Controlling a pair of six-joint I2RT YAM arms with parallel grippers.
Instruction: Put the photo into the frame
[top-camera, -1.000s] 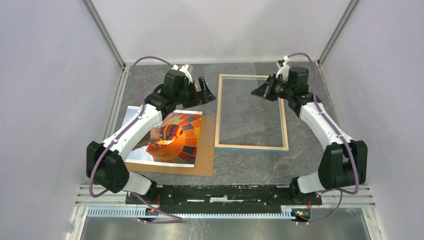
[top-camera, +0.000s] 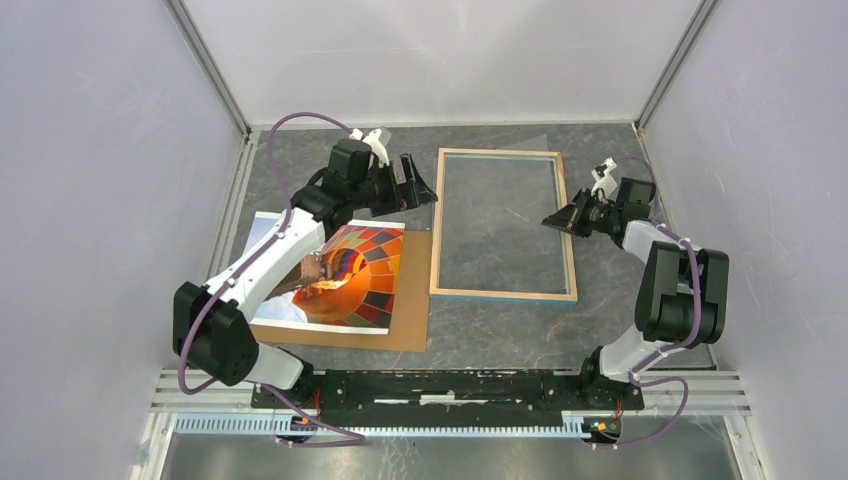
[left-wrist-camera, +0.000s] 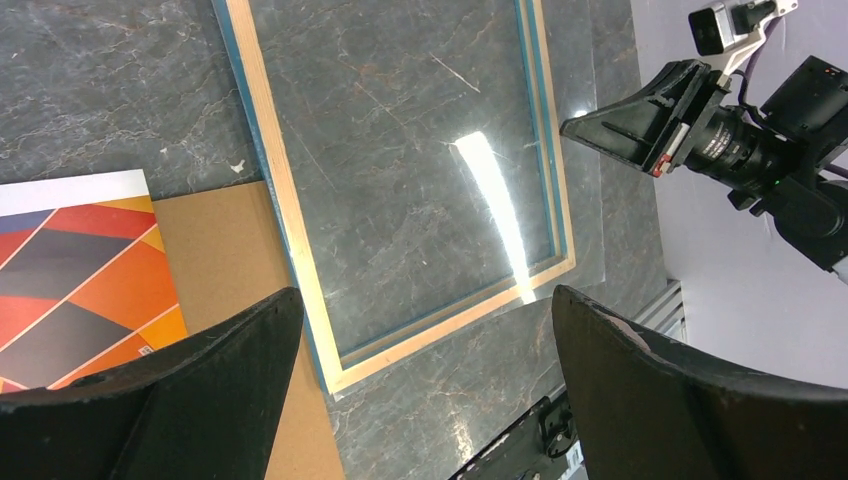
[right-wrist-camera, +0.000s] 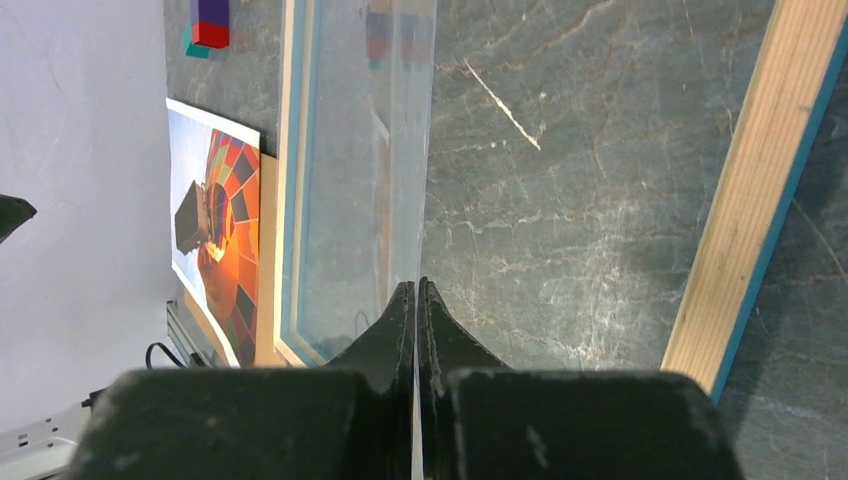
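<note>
The empty wooden frame (top-camera: 435, 265), blue-edged, lies on the grey floor. My right gripper is shut on the edge of a clear sheet (right-wrist-camera: 405, 150), above the frame's right side in the top view. The sheet spreads over the frame opening and sticks out past its far side; its exact height is hard to judge. The balloon photo (top-camera: 365, 270) lies face up on a brown backing board (top-camera: 410, 290), left of the frame. My left gripper (top-camera: 420, 182) stands open beside the frame's left edge, nothing between its fingers.
Purple and red blocks (right-wrist-camera: 210, 25) show beyond the photo in the right wrist view. White walls (top-camera: 780, 180) close in both sides. Bare floor (top-camera: 480, 335) lies in front of the frame, and a strip is free at its right.
My right gripper has moved toward the front and to the right, and the clear sheet has shifted right with it. The left arm has hardly moved; photo and frame lie still.
</note>
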